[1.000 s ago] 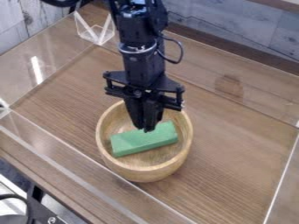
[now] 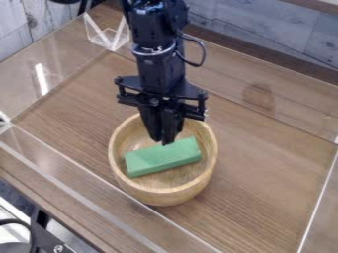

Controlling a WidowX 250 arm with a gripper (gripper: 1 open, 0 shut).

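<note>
A round wooden bowl [image 2: 185,181] holds a green rectangular block [image 2: 158,158] lying on its bottom, tilted slightly across it. My dark gripper [image 2: 164,126] hangs over the back part of the bowl, above the block, its fingers pointing down. Whether it is open or shut is hard to make out, and part of the bowl's back rim is hidden behind it.
The wooden tabletop [image 2: 264,188] has free room right and left of the bowl. A grey wall stands at the back left. Dark cables lie at the lower left corner.
The gripper sits very slightly higher than before; the bowl and the block look unmoved.
</note>
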